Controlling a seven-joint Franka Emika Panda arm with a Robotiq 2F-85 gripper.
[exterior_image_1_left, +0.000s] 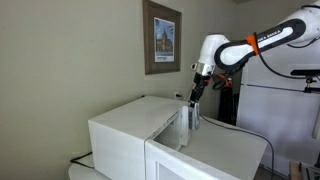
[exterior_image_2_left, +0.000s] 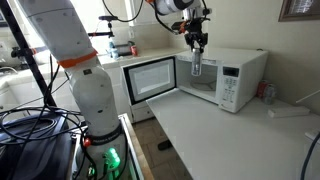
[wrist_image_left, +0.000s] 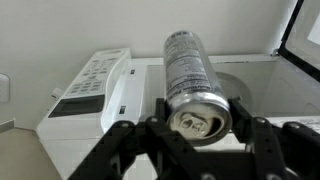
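Note:
A silver can (wrist_image_left: 190, 75) with printed text on its side is held in my gripper, which is shut around its near end. The can's round metal end faces the wrist camera. In exterior view 2, the can (exterior_image_2_left: 196, 65) hangs below the gripper (exterior_image_2_left: 195, 48), in front of the white microwave (exterior_image_2_left: 238, 85). The microwave's door (exterior_image_2_left: 150, 82) stands open to the left. In exterior view 1 the gripper (exterior_image_1_left: 196, 97) is beyond the microwave (exterior_image_1_left: 130, 122), and the can is only partly distinct there. Its cavity shows behind the can in the wrist view.
Two cans (exterior_image_2_left: 268, 94) stand right of the microwave, and a long white box (exterior_image_2_left: 291, 112) lies farther right. Much of the white table (exterior_image_2_left: 215, 145) in front is clear. A small dark object (exterior_image_2_left: 165, 145) lies near its left edge.

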